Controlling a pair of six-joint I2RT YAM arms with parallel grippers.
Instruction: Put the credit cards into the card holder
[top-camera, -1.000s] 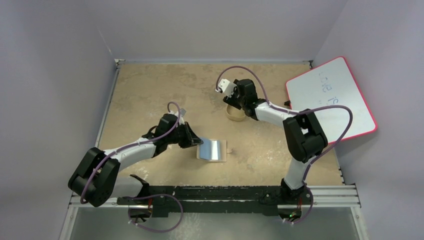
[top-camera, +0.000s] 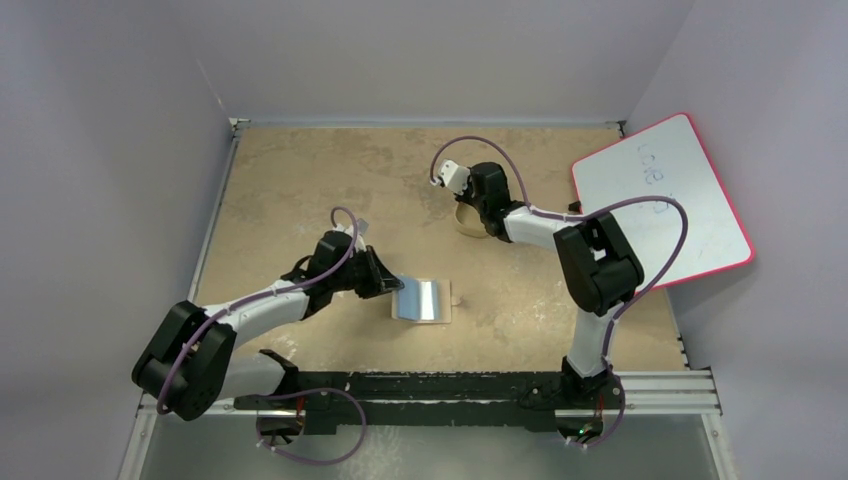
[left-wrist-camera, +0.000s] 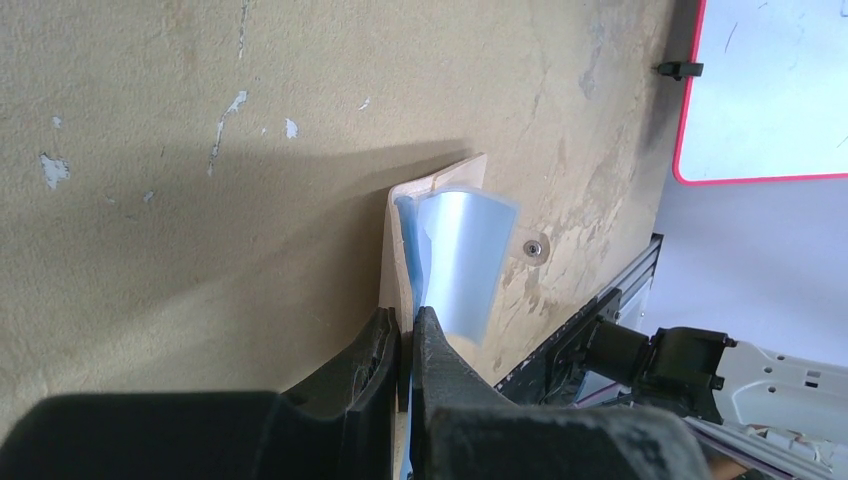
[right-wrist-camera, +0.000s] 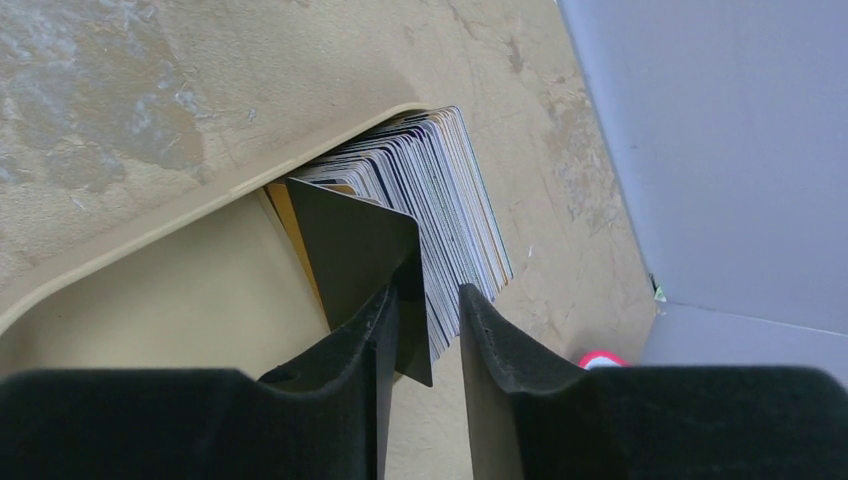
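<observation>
The card holder (top-camera: 436, 300) lies at the lower middle of the table, with blue-tinted clear sleeves (left-wrist-camera: 462, 250). My left gripper is shut on its near edge. At the back, a beige tray (top-camera: 471, 226) is partly hidden under the right arm; in the right wrist view it holds a dense row of credit cards (right-wrist-camera: 443, 200), with a dark card (right-wrist-camera: 350, 250) leaning at the front. My right gripper is part open over that dark card, one finger in front of it; whether the card is gripped is not visible.
A whiteboard (top-camera: 660, 195) with a red rim leans at the right. Grey walls enclose the table on the back and sides. The left and rear-left table surface is clear.
The right arm's fingertips have shifted slightly right, toward the back and down over the tray. The left arm and holder have barely moved.
</observation>
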